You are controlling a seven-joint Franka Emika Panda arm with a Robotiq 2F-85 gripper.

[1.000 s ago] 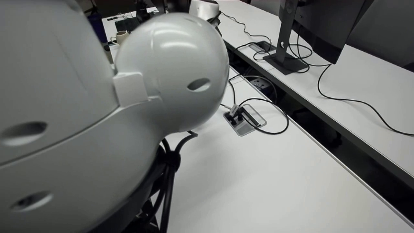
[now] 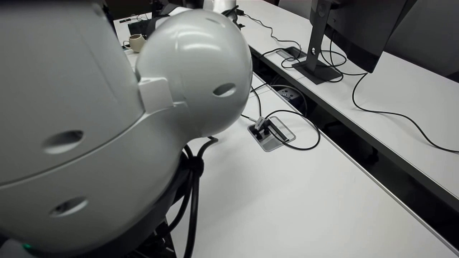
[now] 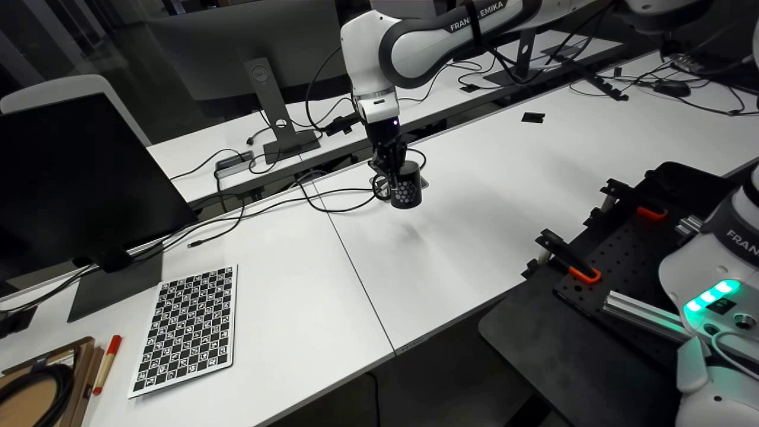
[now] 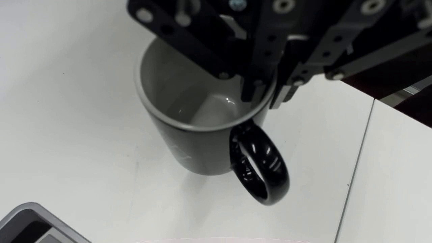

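Note:
A dark mug (image 3: 407,188) with a light hexagon pattern hangs upright over the white table, its shadow apart from it below. My gripper is shut on the mug's wall, one finger inside the rim and the other outside. From the wrist, the mug (image 4: 194,141) shows a pale, empty inside, and its glossy black handle (image 4: 277,174) points toward the lower right. In the second exterior view my gripper (image 3: 393,171) reaches down onto the mug from above. The arm hides both in the first exterior view.
A socket panel (image 2: 284,139) with looping cables is set into the table. A checkered board (image 3: 188,327) and a red pen (image 3: 107,363) lie at the left. The arm's base (image 3: 711,284) stands at the right. The front middle of the table is clear.
In the first exterior view the arm's large pale link has shifted to the right. The distant wrist end has moved slightly up and left. The table's panel and cables look the same.

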